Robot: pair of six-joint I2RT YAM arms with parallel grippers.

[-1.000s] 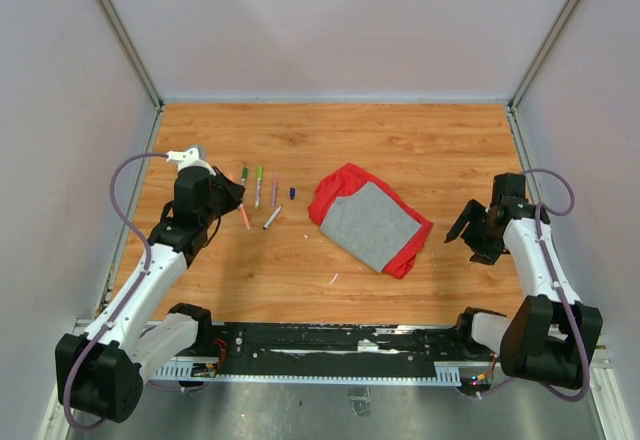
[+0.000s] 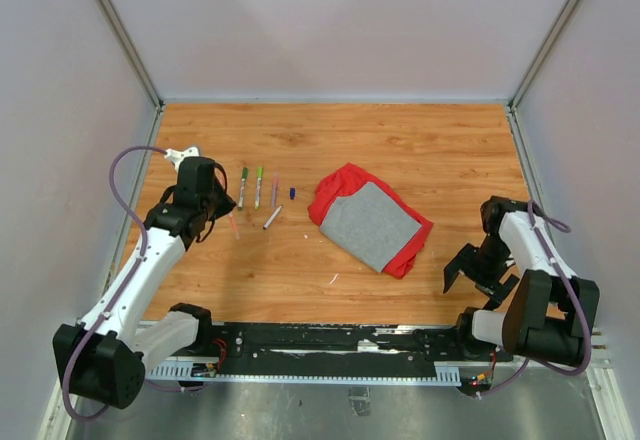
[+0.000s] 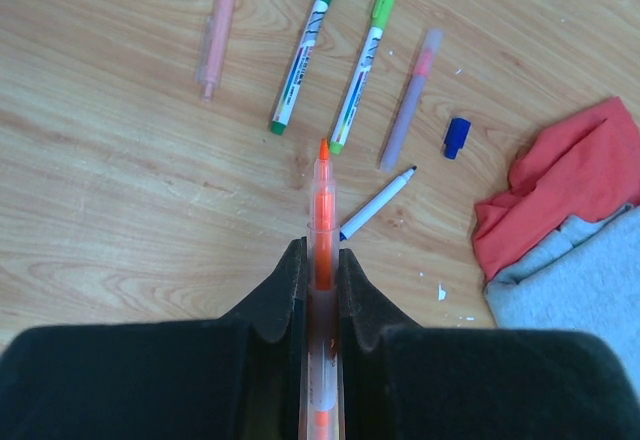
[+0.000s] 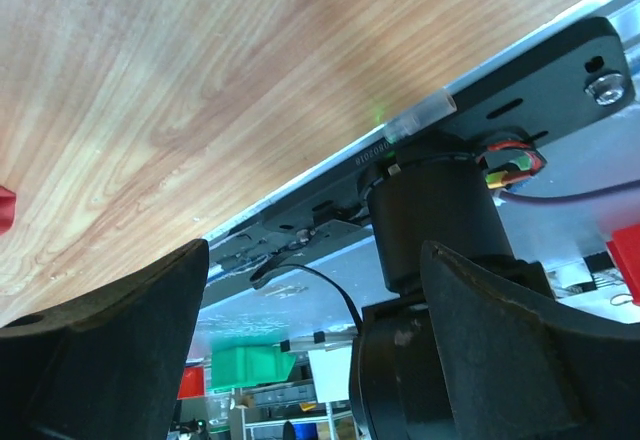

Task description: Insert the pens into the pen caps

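An orange pen (image 3: 324,215), its tip bare, is clamped lengthwise in my left gripper, raised above the left part of the table. Below it lie a dark green marker (image 3: 303,55) and a light green marker (image 3: 364,70), both capped. A purple pen (image 3: 411,100) rests beside them. To its right are an uncapped blue pen (image 3: 378,203), tip bare, and a loose blue cap (image 3: 457,138), apart from each other. A pink pen (image 3: 220,35) lies at the upper left. My right gripper is open and empty near the right front edge.
A red and grey folded cloth (image 2: 372,222) covers the table's middle. A small white scrap (image 2: 334,279) lies in front of it. The black rail (image 2: 330,345) runs along the front edge. The back and right of the table are clear.
My left gripper has drawn slightly to the left with the orange pen. The right gripper has come forward, toward the table's front edge. Pens and cloth on the table have stayed put.
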